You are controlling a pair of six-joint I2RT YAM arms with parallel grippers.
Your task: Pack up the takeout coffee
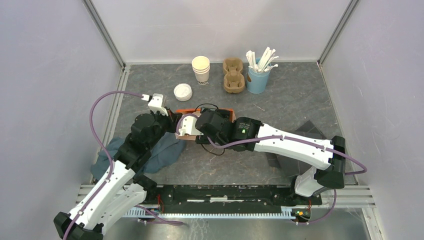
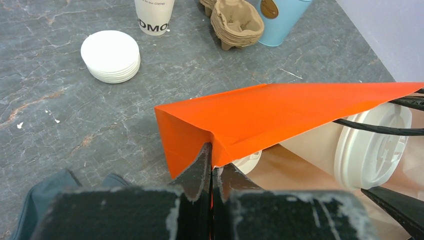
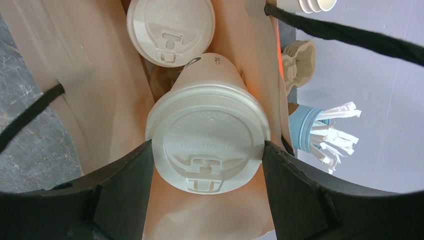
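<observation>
A paper bag, orange outside and tan inside, stands open with its orange wall [image 2: 280, 115] in the left wrist view. My left gripper is shut on the bag's rim at one corner. My right gripper has its fingers on either side of a white-lidded paper cup [image 3: 207, 145], shut on it. That cup leans tilted inside the bag mouth, lid toward the camera. Beside it, deeper in the bag, sits another lidded cup [image 3: 171, 30]. A bit of brown carrier [image 3: 164, 80] shows beneath; how the held cup meets it is hidden.
Black cord handles [image 3: 340, 37] cross near the right gripper. Behind the bag stand lids [image 1: 183, 92], paper cups [image 1: 201, 70], cup carriers [image 1: 233, 75] and a blue straw bucket [image 1: 257, 80]. A blue cloth [image 1: 167, 150] lies at front left. The table's right back is clear.
</observation>
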